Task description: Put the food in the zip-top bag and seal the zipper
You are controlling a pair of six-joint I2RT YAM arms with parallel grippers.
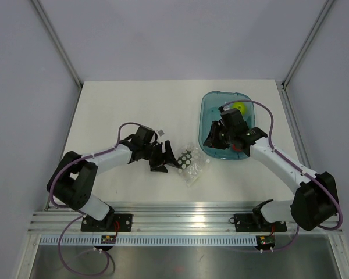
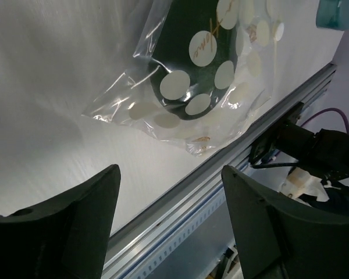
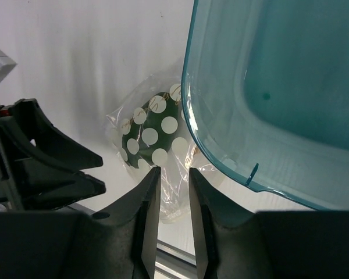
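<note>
The clear zip top bag with a dark green, white-dotted print lies flat on the white table, in front of the teal bin. My left gripper is low at the bag's left side. In the left wrist view, the bag's near edge lies beyond its widely parted fingers, with nothing between them. Over the bin's left part is my right gripper, its fingers a narrow gap apart and empty. Inside the bin are a yellow-green round item and a red item, mostly behind the right arm.
The bin's rim stands close to the bag's right side and rises above the table. Bare table extends to the left and back. A metal rail runs along the front edge.
</note>
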